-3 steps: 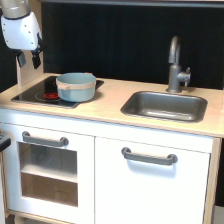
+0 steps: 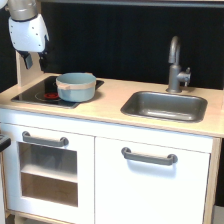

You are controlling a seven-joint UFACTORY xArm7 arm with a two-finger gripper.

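A white robot arm (image 2: 29,30) hangs at the top left, its dark gripper (image 2: 28,60) above the left side of the black hob (image 2: 36,95); whether the fingers are open or shut is hard to make out. A blue-grey pot (image 2: 76,90) stands on the right part of the hob, beside a red burner ring, apart from the gripper.
A steel sink (image 2: 163,104) with a tall tap (image 2: 174,75) fills the right side of the wooden counter (image 2: 118,90). The counter between pot and sink is clear. White cabinet doors with grey handles are below.
The arm and gripper have moved slightly to the right. The pot appears unmoved.
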